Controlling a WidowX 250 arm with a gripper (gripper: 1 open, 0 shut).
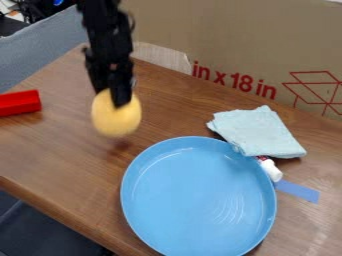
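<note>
My dark gripper [110, 85] hangs at the upper left over the wooden table, blurred, with a round pale-yellow object [116, 117] just below its fingertips; whether the fingers grip it is unclear. A blue plate [198, 200] lies at the front right. A folded light-blue cloth [258, 131] sits behind the plate, with a small white tube [271, 172] beside it.
A red block [16, 103] lies at the left edge. A blue strip [299, 191] is right of the plate. A cardboard wall [227, 40] bounds the back. The table's middle left is clear.
</note>
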